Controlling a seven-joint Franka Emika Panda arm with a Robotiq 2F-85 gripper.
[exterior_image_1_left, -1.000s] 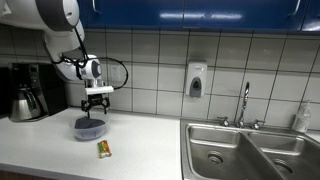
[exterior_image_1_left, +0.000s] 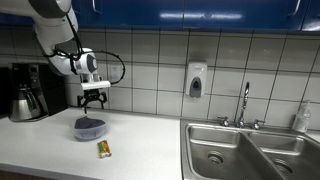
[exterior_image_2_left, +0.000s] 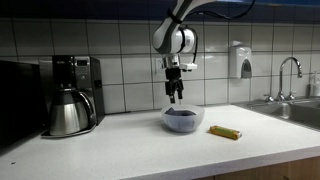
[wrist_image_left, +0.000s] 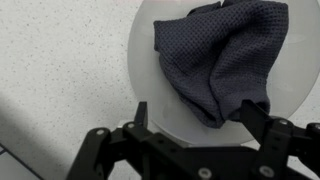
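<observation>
A dark, waffle-textured cloth (wrist_image_left: 225, 55) lies bunched inside a pale, translucent bowl (exterior_image_2_left: 183, 124). In exterior view 1 the bowl (exterior_image_1_left: 90, 133) is on the left part of the counter, the cloth a dark patch in it. My gripper (exterior_image_2_left: 174, 97) points down above the bowl, clear of its rim. From the wrist, the gripper looks open, its two fingers well apart. The cloth's lower end shows between and beyond them, and nothing appears clasped.
A yellow-green packet (exterior_image_2_left: 225, 132) lies on the counter near the bowl. The coffee maker (exterior_image_2_left: 76, 95) stands left, with a steel jug. A double sink (exterior_image_1_left: 222, 150) is at the right. Between packet and sink the counter is clear.
The arm and gripper have shifted slightly left in exterior view 1. Bowl, cloth and packet look unmoved.
</observation>
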